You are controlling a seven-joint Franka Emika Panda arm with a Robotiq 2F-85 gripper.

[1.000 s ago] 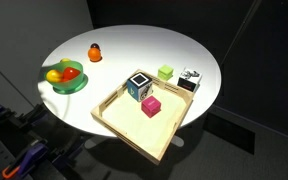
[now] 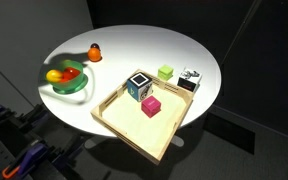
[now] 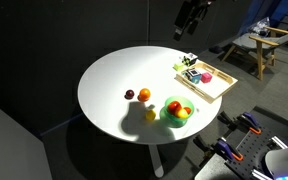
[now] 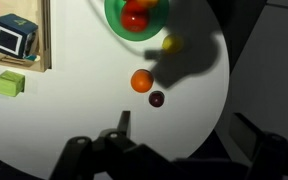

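My gripper hangs open above the white table, its fingers wide apart with nothing between them. Below it in the wrist view lie an orange fruit (image 4: 142,80) and, close by, a small dark purple fruit (image 4: 156,99). A yellow fruit (image 4: 172,43) rests on the table beside the green bowl (image 4: 117,32). Red and orange pieces fill that bowl, which stands at the table's left in exterior view 1. Exterior view 2 shows the orange fruit (image 3: 144,94), the dark fruit (image 3: 129,94) and the yellow fruit (image 3: 151,115) apart from one another.
A wooden tray (image 2: 165,147) holds a blue patterned cube (image 2: 139,86) and a pink cube (image 2: 151,106). Outside it are a lime-green cube (image 2: 165,72) and a black-and-white cube (image 2: 190,79). The table's far middle is clear.
A shadow has spread over the table by the bowl, darkening the yellow fruit behind it. The bowl, tray and cubes stay where they were.
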